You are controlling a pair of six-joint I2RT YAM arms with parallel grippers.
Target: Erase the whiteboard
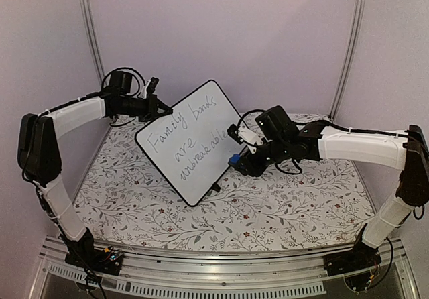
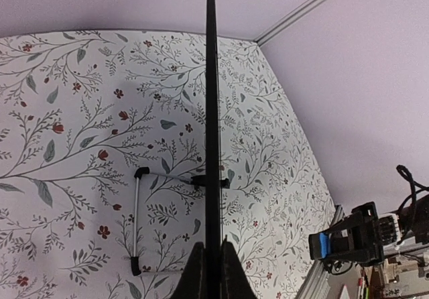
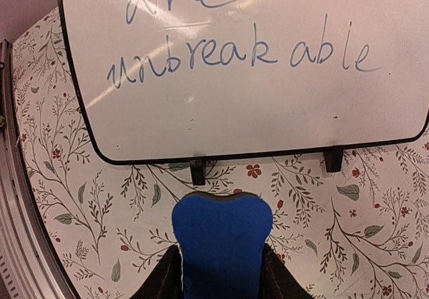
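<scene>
The whiteboard (image 1: pixel 188 145) stands tilted, blue handwriting reading "Family bonds are unbreakable" across it. At its upper-left edge is my left gripper (image 1: pixel 161 109); in the left wrist view the board's thin black edge (image 2: pixel 212 111) runs between its fingers, which are shut on it. My right gripper holds a blue eraser (image 3: pixel 221 232) between its fingers, below the board's lower edge and the word "unbreakable" in the right wrist view. In the top view it is just right of the board.
A floral-patterned surface (image 1: pixel 134 205) surrounds the board, clear at front. Black supports (image 3: pixel 333 158) sit at the board's lower edge. Pale walls enclose the sides and back, with a metal rail (image 1: pixel 188 265) along the front.
</scene>
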